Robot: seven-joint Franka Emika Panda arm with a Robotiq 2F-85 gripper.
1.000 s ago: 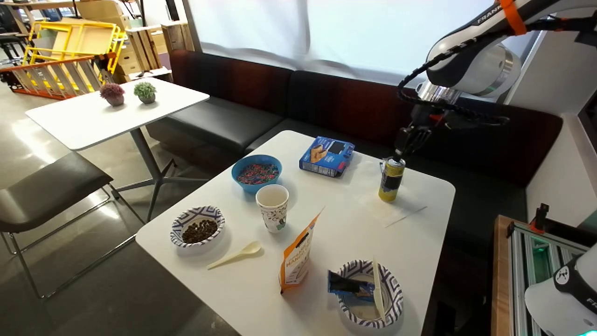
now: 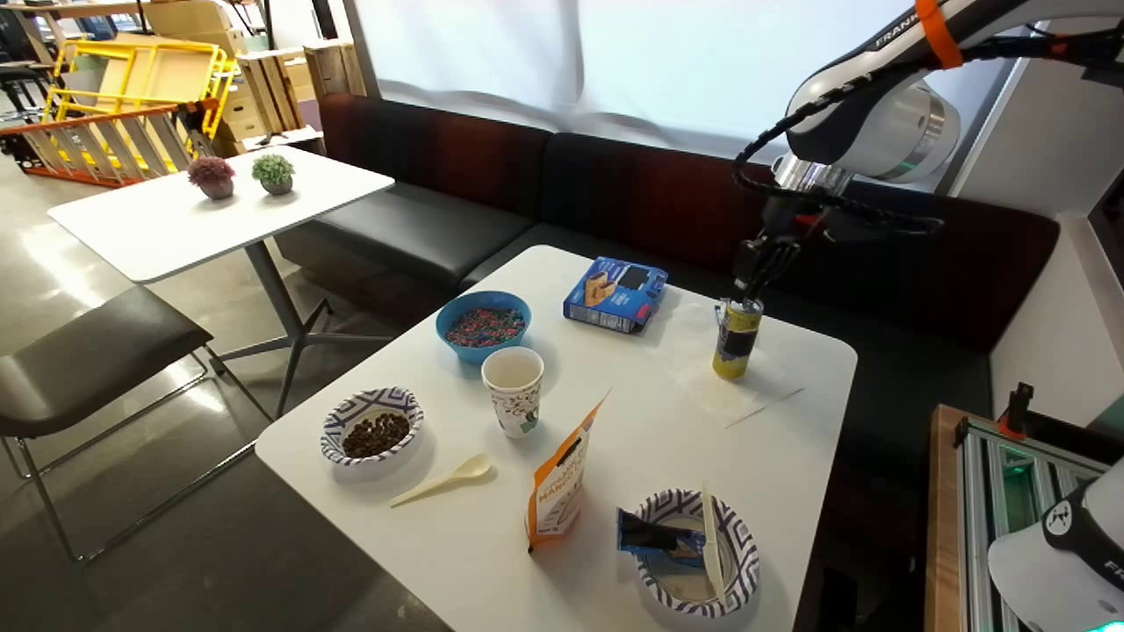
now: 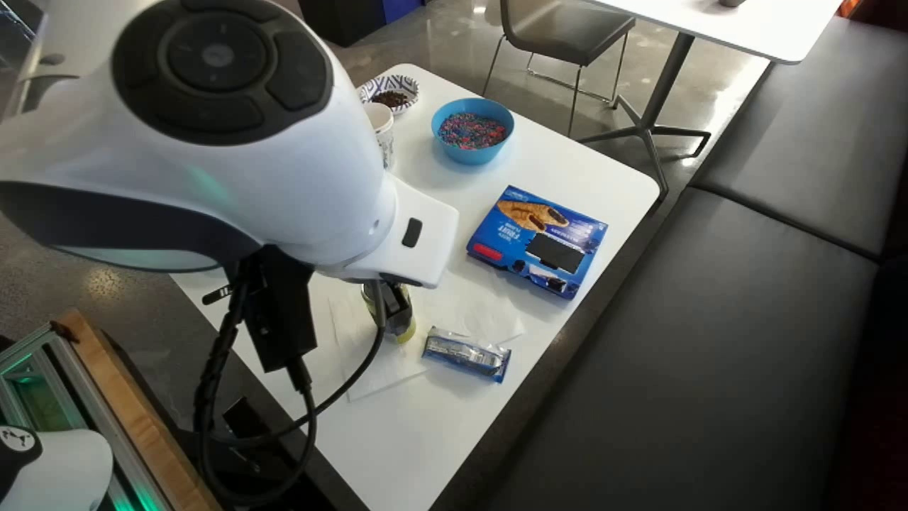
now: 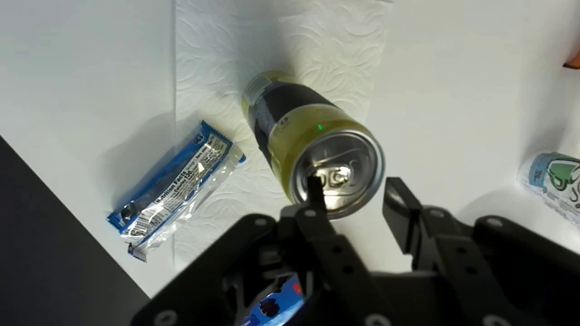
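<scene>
A yellow can with a dark band (image 2: 737,348) stands upright on a white napkin (image 4: 212,70) near the table's far right. My gripper is at the can's top. In the wrist view, one finger (image 4: 315,195) overlaps the metal lid, and the other (image 4: 399,209) lies just past the rim. A gap shows between the fingertips, with part of the lid and rim seen through it. Whether they grip the rim is unclear. Exterior view 2 has the arm hiding most of the can (image 3: 400,322).
A wrapped bar (image 3: 466,353) lies beside the can, and a blue box (image 3: 538,243) lies farther along. The blue bowl (image 2: 485,356), paper cup (image 2: 513,405), orange bag (image 2: 558,484) and two patterned bowls occupy other table areas. The right-hand table edge is clear.
In exterior view 1, the arm and gripper have shifted slightly left, and the fingers have moved slightly across the can's top. The can has not visibly moved.
</scene>
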